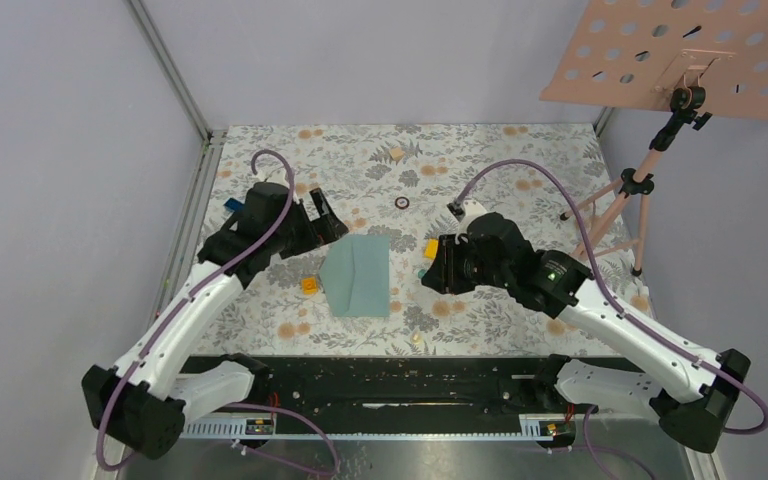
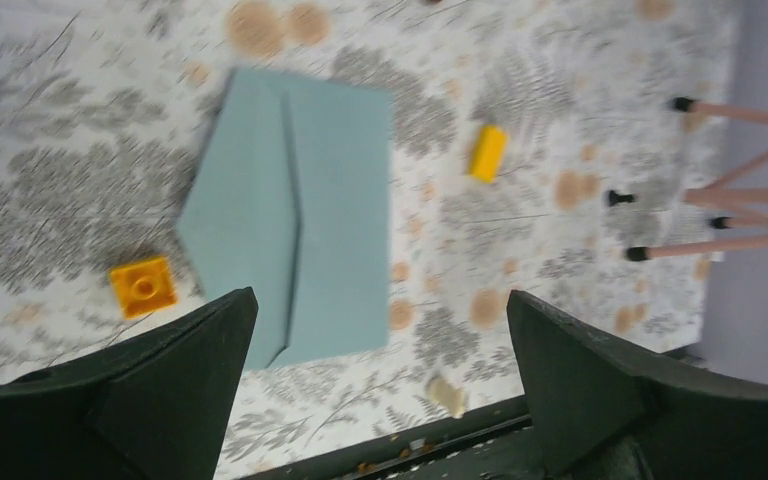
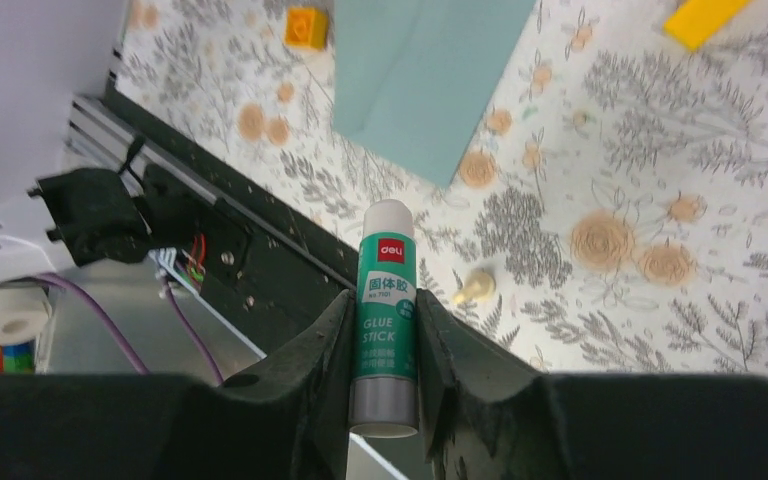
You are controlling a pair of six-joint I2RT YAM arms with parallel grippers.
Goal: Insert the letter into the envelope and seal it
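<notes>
The pale teal envelope (image 1: 368, 276) lies flat mid-table, its flap (image 2: 245, 210) spread out to the left of a long crease. No separate letter shows; whether one is inside cannot be seen. Above the envelope's upper left, my left gripper (image 1: 331, 214) is open, and its wrist view shows nothing between the fingers. To the right of the envelope, my right gripper (image 1: 438, 280) is shut on a green glue stick (image 3: 388, 325). The stick's pale end (image 3: 388, 216) points away from the fingers, toward the envelope's near right corner in the right wrist view.
An orange block (image 1: 309, 285) lies close to the envelope's left side, and a yellow block (image 1: 431, 248) to its right. A small pale piece (image 1: 416, 337) sits near the front edge. At the back lies a dark ring (image 1: 402, 202). A tripod stand (image 1: 615, 215) occupies the right side.
</notes>
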